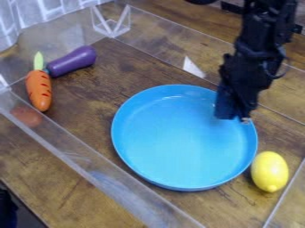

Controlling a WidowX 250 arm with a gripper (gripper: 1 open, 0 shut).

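Note:
My gripper (pixel 234 102) reaches down from the top right, its dark fingertips at the back-right rim of a blue round plate (pixel 179 138). It looks shut, with nothing visible between its fingers, though the tips are dark and small. The plate is empty. A yellow lemon-like toy (pixel 269 171) lies just beyond the plate's right side.
A toy carrot (pixel 38 89) and a purple eggplant (pixel 71 61) lie on the wooden surface at the left. Clear walls edge the area. The wood between the eggplant and the plate is bare.

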